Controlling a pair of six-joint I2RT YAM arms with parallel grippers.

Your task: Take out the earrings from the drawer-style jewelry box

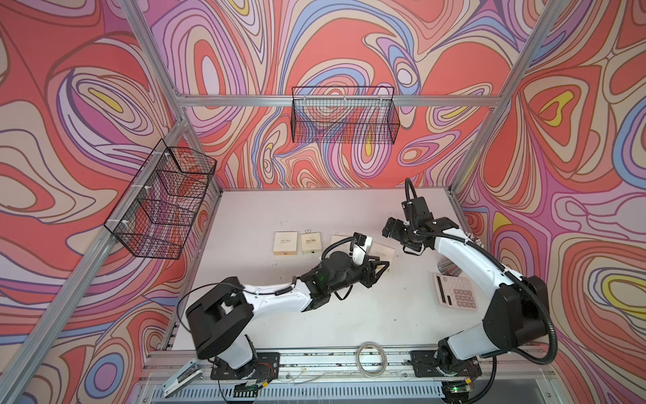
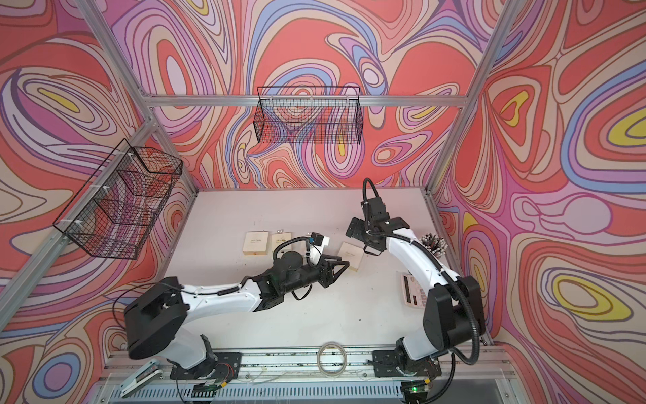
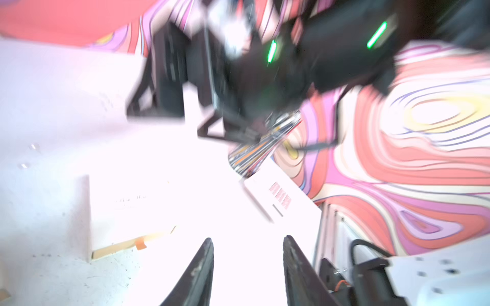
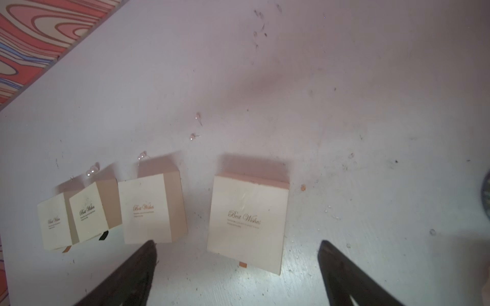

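Observation:
Several cream jewelry boxes stand in a row on the white table. The rightmost box (image 4: 248, 224) looks closed, with a small orange pull tab (image 4: 243, 264) at its front. Small clear earrings (image 4: 142, 155) lie on the table behind the other boxes, and two more earrings (image 4: 193, 136) lie apart near the middle. My left gripper is open and empty, in front of the rightmost box. Also open, my right gripper hangs above and behind that box, nothing between its fingers. The inside of the boxes is hidden.
A pink calculator (image 1: 455, 291) lies at the right, with a shiny bundle (image 4: 486, 193) behind it, largely hidden by the right arm. Wire baskets (image 1: 345, 121) hang at the back and left. The table's front and back are clear.

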